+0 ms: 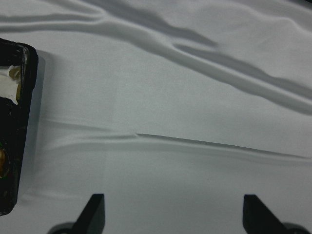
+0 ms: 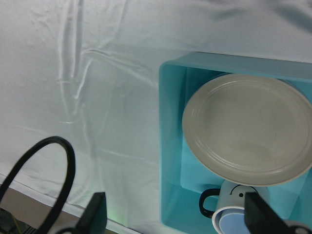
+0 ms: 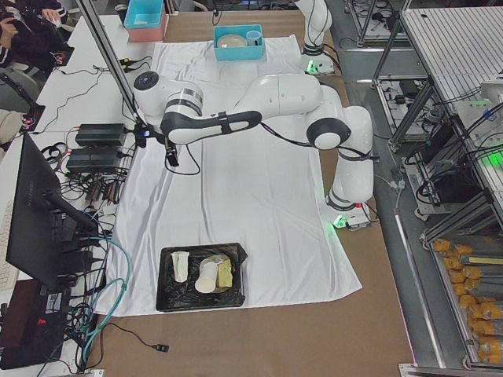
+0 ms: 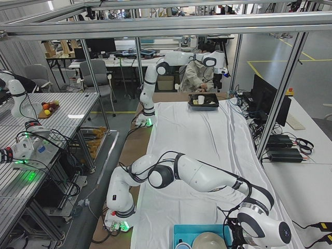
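Observation:
In the left wrist view my left gripper stands open over bare white cloth, its two fingers wide apart, with the rim of a black tray (image 1: 27, 107) at the left edge. In the right wrist view my right gripper is open above a blue bin (image 2: 170, 131) holding a beige plate (image 2: 246, 126) and a mug (image 2: 229, 197) with a blue item inside. In the camera left view, the black tray (image 3: 165, 283) holds a white cup (image 3: 206, 281), a white item (image 3: 180, 265) and a yellow item (image 3: 225, 273).
The white cloth (image 3: 236, 181) between tray and bin is clear. A monitor (image 3: 31, 220), power units and cables line one side. A metal table (image 3: 448, 55) and frame posts stand around the workspace.

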